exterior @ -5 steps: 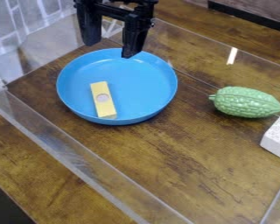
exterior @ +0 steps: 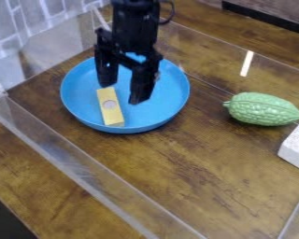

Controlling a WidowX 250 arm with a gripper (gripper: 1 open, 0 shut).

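My black gripper (exterior: pixel 123 86) hangs open over the blue round tray (exterior: pixel 166 105), its two fingers lowered into the space above it. A small yellow block (exterior: pixel 109 113) with a round mark on top lies in the tray's left part, just below and beside the left finger. Whether the finger touches the block I cannot tell.
A green bitter melon (exterior: pixel 262 109) lies on the wooden table (exterior: pixel 177 187) to the right, with a white block (exterior: pixel 297 145) at the right edge. Clear plastic walls run along the left. The front of the table is clear.
My gripper has come down from the top of the view to low over the tray, near the yellow block, which lies where it was.
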